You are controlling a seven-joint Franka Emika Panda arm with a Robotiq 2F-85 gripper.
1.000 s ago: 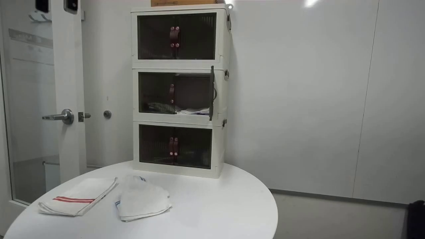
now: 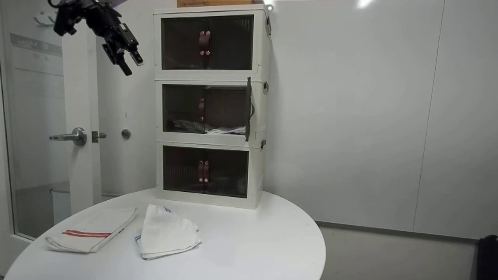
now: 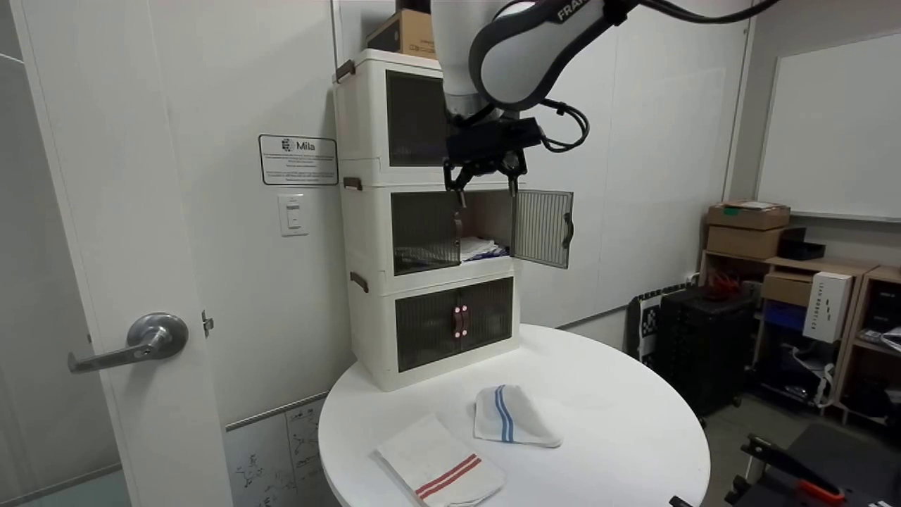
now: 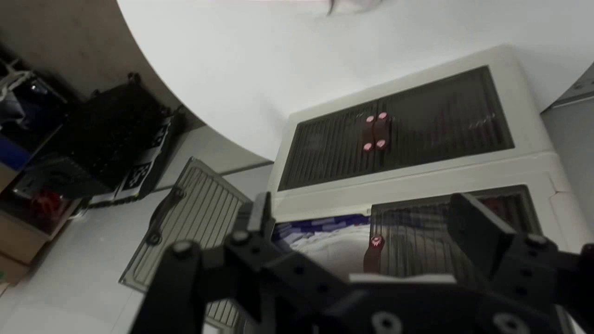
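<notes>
High in front of the white cabinet, my gripper [image 3: 488,196] hangs open with nothing between its fingers. In the wrist view its two fingertips [image 4: 259,214] stand wide apart. The cabinet [image 2: 259,107] has three stacked tiers; the right door [image 3: 543,227] of the middle one is swung outward, its left door [image 3: 424,232] closed. Folded cloths [image 3: 479,248] lie inside that tier. On the round table are a white towel with red stripes [image 2: 93,228], lying flat and folded, and a white towel with blue stripes [image 2: 169,233], folded less neatly.
The round white table [image 2: 261,242] is bare to the right of the towels. The top and bottom tiers are closed. A cardboard box [image 3: 414,35] sits on top of the cabinet. Past the table stand a black case [image 3: 705,346] and shelves.
My gripper has come down and rightward into exterior view 1, where only its tips showed at the top left before. The towels and cabinet doors stayed put.
</notes>
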